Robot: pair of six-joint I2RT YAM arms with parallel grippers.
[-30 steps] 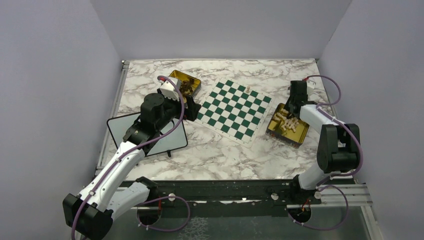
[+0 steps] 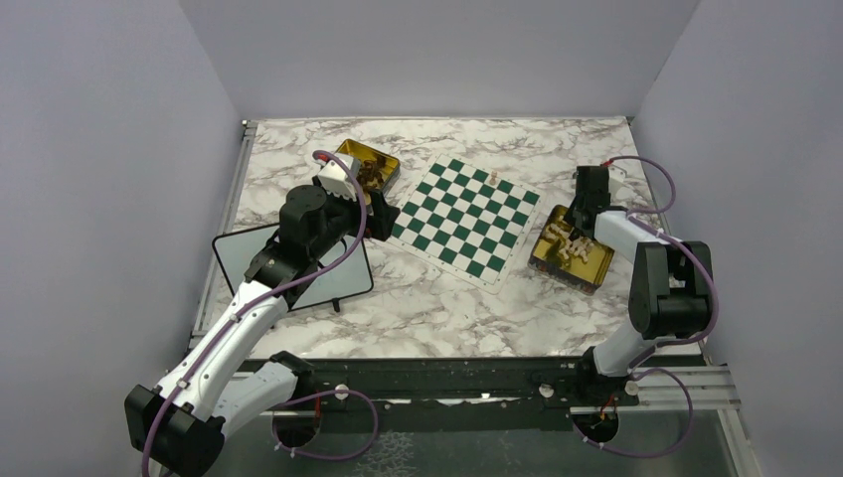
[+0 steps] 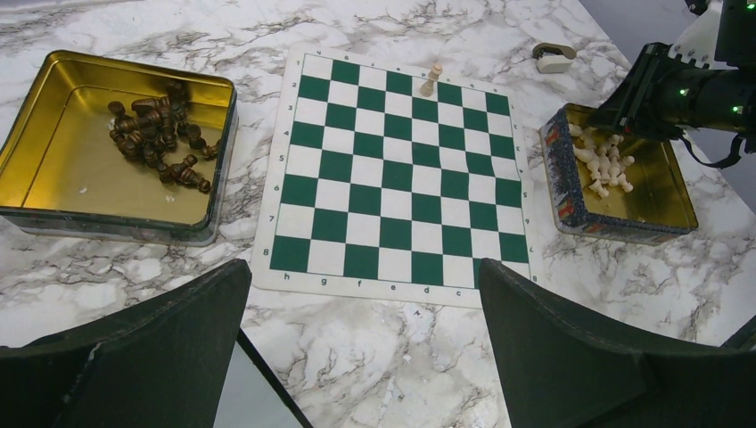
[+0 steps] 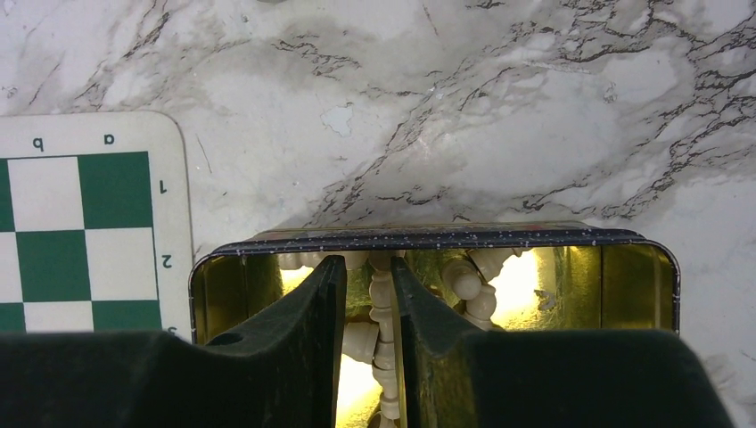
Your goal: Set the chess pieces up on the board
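The green and white chessboard (image 3: 392,192) lies flat mid-table. One light piece (image 3: 431,80) stands upright near its far edge. Light pieces (image 3: 606,165) lie heaped in the right gold tray (image 3: 660,198); dark ones (image 3: 160,134) are jumbled in the left gold tray (image 3: 53,169). My right gripper reaches into the right tray, its fingers part open. Between its fingers a light piece (image 4: 383,343) lies lengthwise, close to one finger; whether they touch is unclear. Beside the board's left side, my left gripper is wide open and empty.
A whiteboard-like panel (image 2: 348,281) lies under the left arm. A small white and dark object (image 3: 554,58) sits behind the right tray. The right tray's rim (image 4: 446,239) runs close by the right fingertips. Bare marble lies in front of the board.
My right gripper has moved slightly down and nearer over the right tray. The left arm, the board and the standing piece have not moved.
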